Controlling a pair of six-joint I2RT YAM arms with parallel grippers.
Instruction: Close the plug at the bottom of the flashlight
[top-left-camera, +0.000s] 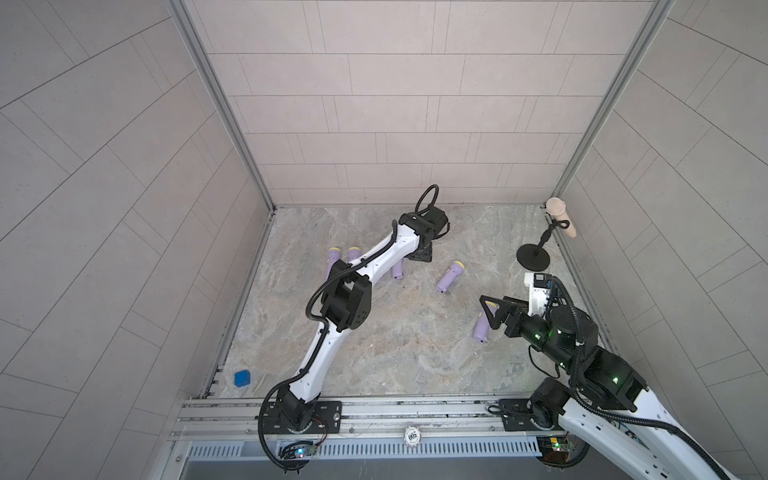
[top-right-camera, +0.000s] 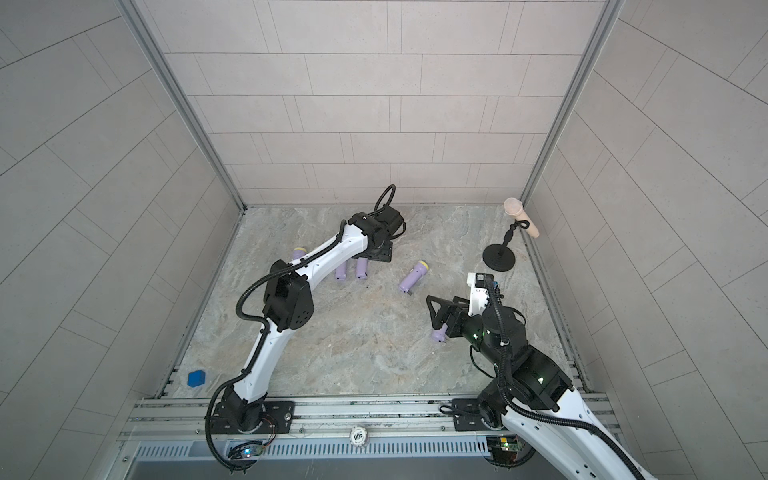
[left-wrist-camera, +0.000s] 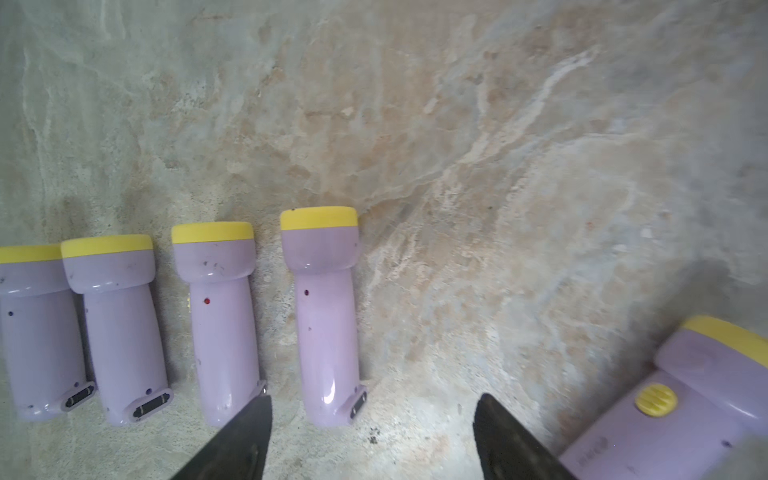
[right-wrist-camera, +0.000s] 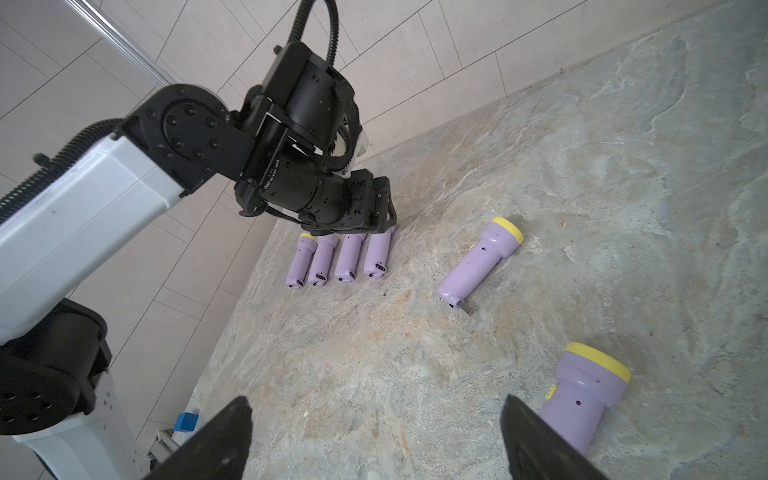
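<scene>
Several lilac flashlights with yellow heads lie on the marble surface. A row of them (left-wrist-camera: 326, 336) sits below my left gripper, whose fingers are apart with the tail end of the row's rightmost flashlight showing between. A separate flashlight lies right of the row, with a small flap sticking out at its bottom end; it shows blurred at the lower right of the left wrist view (left-wrist-camera: 640, 432). Another flashlight (right-wrist-camera: 580, 400) lies nearer, by my right gripper, which hangs open over the table, holding nothing.
A black stand (top-left-camera: 533, 257) with a pale cylinder (top-left-camera: 564, 220) stands at the back right. A blue block (top-left-camera: 241, 377) lies at the front left. The middle front of the table is clear. Walls enclose the sides and back.
</scene>
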